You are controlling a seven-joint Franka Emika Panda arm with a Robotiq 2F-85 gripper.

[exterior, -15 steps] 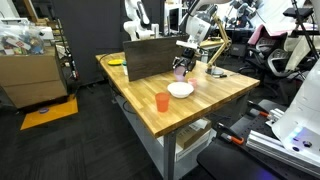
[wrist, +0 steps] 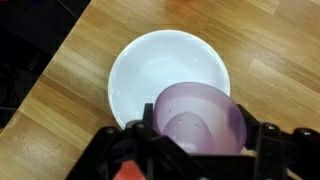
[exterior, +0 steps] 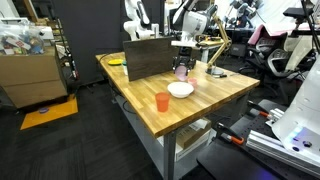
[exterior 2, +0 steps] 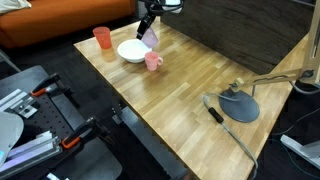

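Observation:
A pale pink-lilac cup (wrist: 198, 116) is held in my gripper, its round mouth facing the wrist camera. In that view it overlaps the lower right of a white bowl (wrist: 160, 65). The same cup (exterior 2: 150, 38) appears tilted beside the bowl (exterior 2: 131, 50) in exterior view 2. A pink mug (exterior 2: 153, 61) stands close by on the table. On the bowl's other side is an orange-red cup (exterior 2: 102, 37), also seen upright near the table edge as the orange cup (exterior: 162, 102).
A lamp-like stand with a round grey base (exterior 2: 239, 106) and a cable occupy the table's far end. A dark panel (exterior: 149, 57) rises behind the table. Bare wood (exterior 2: 185, 95) lies open in the middle.
Over the last second the gripper and the cup have shifted only slightly near the bowl. The bowl and the orange cup stay in place.

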